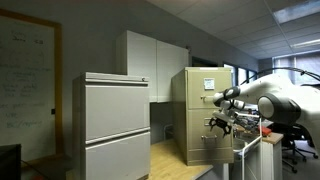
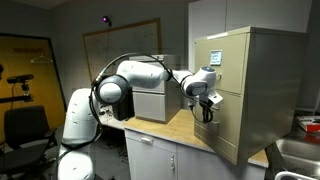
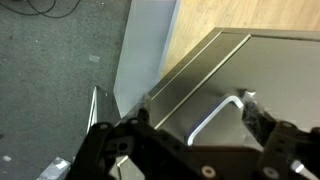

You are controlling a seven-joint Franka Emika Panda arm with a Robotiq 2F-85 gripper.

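Observation:
A beige filing cabinet with several stacked drawers stands on the wooden top. My gripper is in front of its lower drawers. In the second exterior view the gripper points down close by the cabinet. The wrist view shows a pale bar handle on the grey-beige drawer front, lying across the space between my spread fingers. The gripper is open and grips nothing; how near the handle is in depth cannot be told.
A white two-drawer cabinet stands apart to the left, with white wall cupboards behind. Bare wooden counter lies between the cabinets. In the second exterior view, a sink is at far right.

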